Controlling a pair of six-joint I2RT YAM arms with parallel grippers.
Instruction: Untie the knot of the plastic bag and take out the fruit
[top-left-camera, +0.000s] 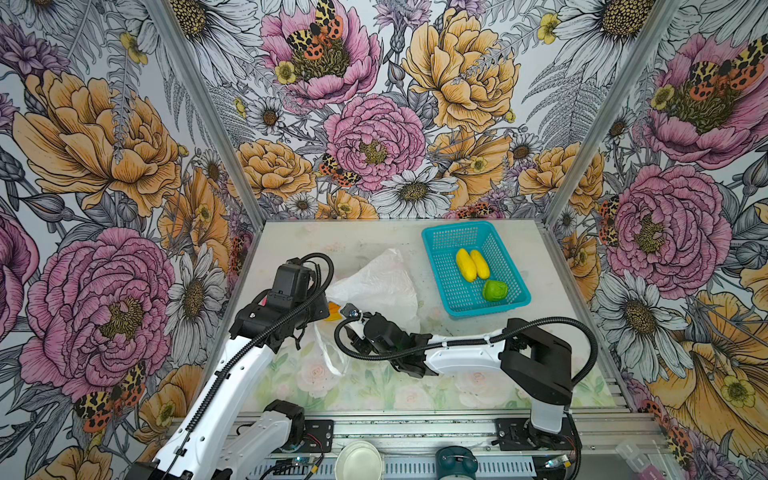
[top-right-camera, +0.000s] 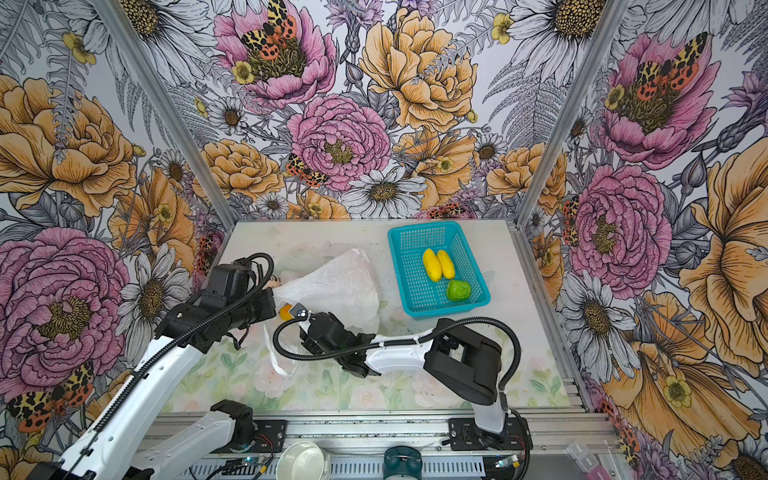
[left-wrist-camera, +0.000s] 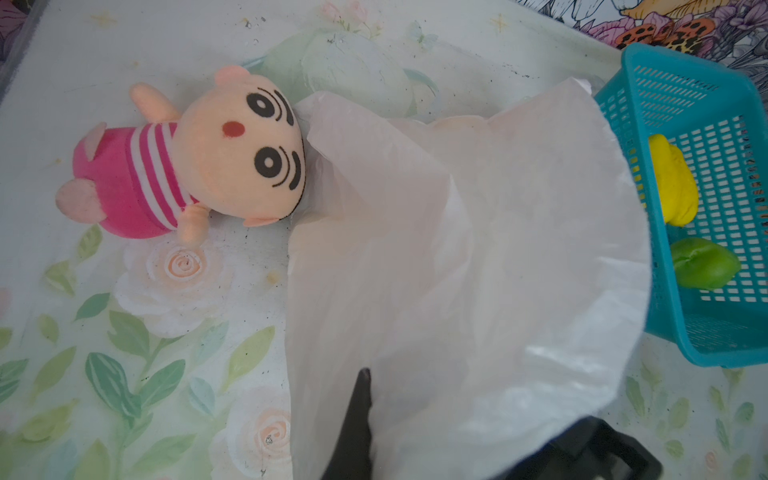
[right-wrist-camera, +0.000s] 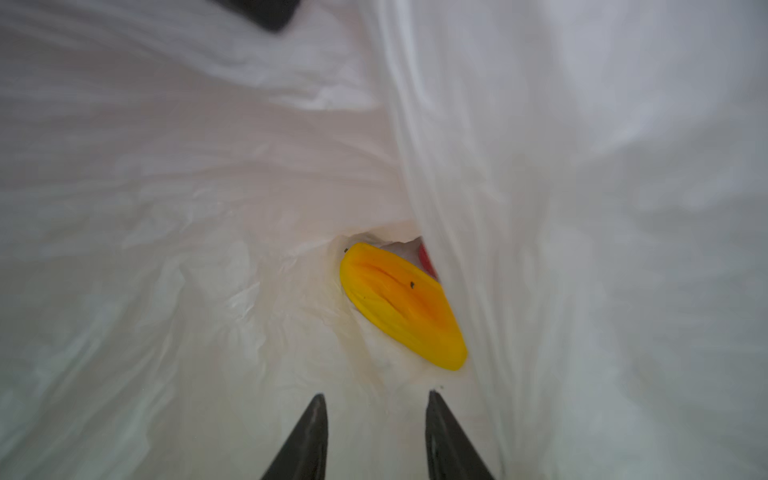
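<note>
The white plastic bag (left-wrist-camera: 480, 264) lies spread on the table, its mouth gaping toward the right arm. My left gripper is shut on the bag's film; one dark finger shows and the film hides the other. The right gripper points into the bag. Its fingers stand a little apart, with nothing visible between them. Ahead of them inside lies a yellow-orange fruit (right-wrist-camera: 404, 308), with a bit of something red (right-wrist-camera: 426, 260) behind it, mostly hidden by a fold.
The blue basket (top-left-camera: 520, 297) right of the bag holds two yellow fruits (top-left-camera: 472, 264) and a green pepper (top-left-camera: 495, 290). A pink striped doll (left-wrist-camera: 232, 152) lies left of the bag. Bare table shows in front of the basket. Both arms are close together.
</note>
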